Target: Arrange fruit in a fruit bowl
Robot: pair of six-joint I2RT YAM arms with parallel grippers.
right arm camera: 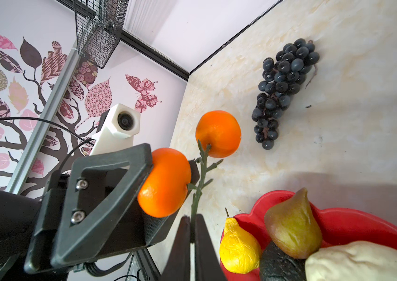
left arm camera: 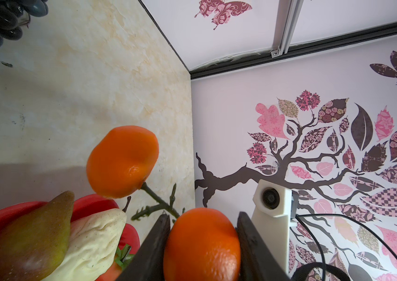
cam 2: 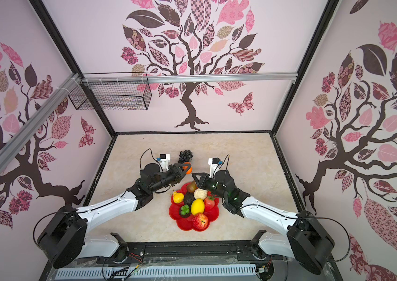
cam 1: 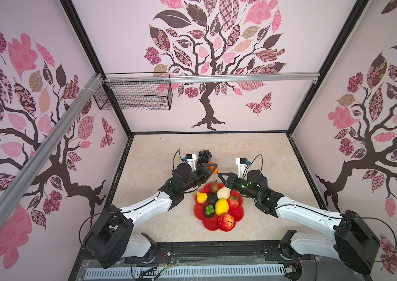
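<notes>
Two oranges share one green branching stem (right arm camera: 202, 180). My left gripper is shut on one orange (left arm camera: 201, 248); the other orange (right arm camera: 218, 134) hangs free on the far side. In the right wrist view my right gripper has its fingertips closed on the lower end of the stem. Both grippers are raised just behind the red bowl (cam 1: 200, 216). In the bowl lie a yellow pear (right arm camera: 239, 249), a brownish pear (right arm camera: 296, 223), a dark avocado-like fruit (cam 1: 212, 198), a pale lumpy fruit (cam 1: 223, 192), a yellow lemon-like fruit (cam 1: 221, 206) and a red apple (cam 1: 226, 222).
Black grapes (right arm camera: 282, 86) lie on the table behind the grippers. A red tomato-like fruit (cam 1: 233, 202) and a green pepper-like item (cam 1: 208, 210) are also in the bowl. Far out of reach hangs a wire basket (cam 1: 132, 93). The table's right side is clear.
</notes>
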